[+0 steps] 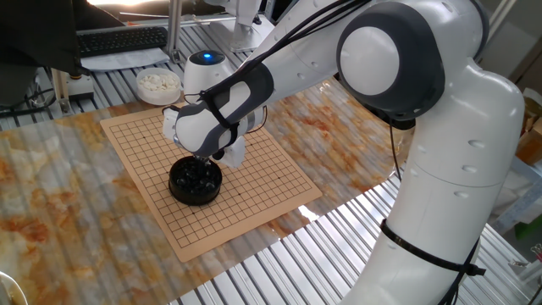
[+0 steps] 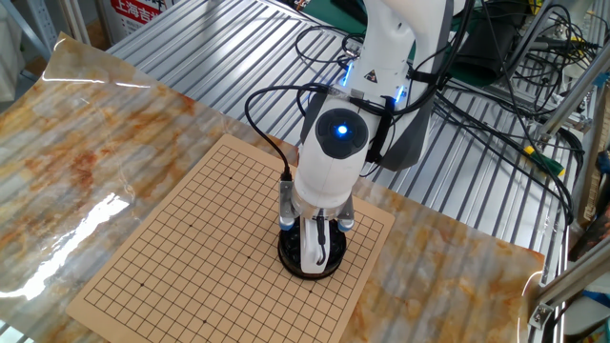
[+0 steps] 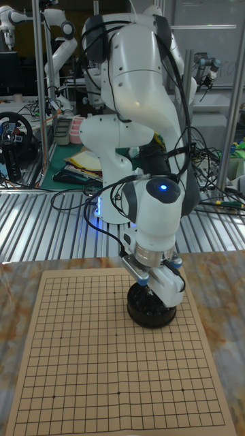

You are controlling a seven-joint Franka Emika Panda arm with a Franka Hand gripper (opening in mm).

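Observation:
A round black bowl [image 1: 195, 191] full of dark, glossy stones stands on the tan gridded board [image 3: 79, 349]. My gripper [image 1: 203, 158] points down over the bowl, its tips at or just above the stones. The white hand body covers part of the bowl in exterior view 2, where the black bowl [image 2: 333, 259] shows around it. From the front, in exterior view 3, the gripper [image 3: 154, 291] reaches the bowl's far side. Its fingertips are dark against the stones, so how the fingers stand and whether a stone is between them cannot be made out.
A white bowl of pale stones [image 1: 158, 85] sits beyond the board's far corner. The board's grid holds no stones where it shows. Marbled cloth [image 2: 76, 181] around the board is clear. A keyboard [image 1: 123, 40] lies farther back.

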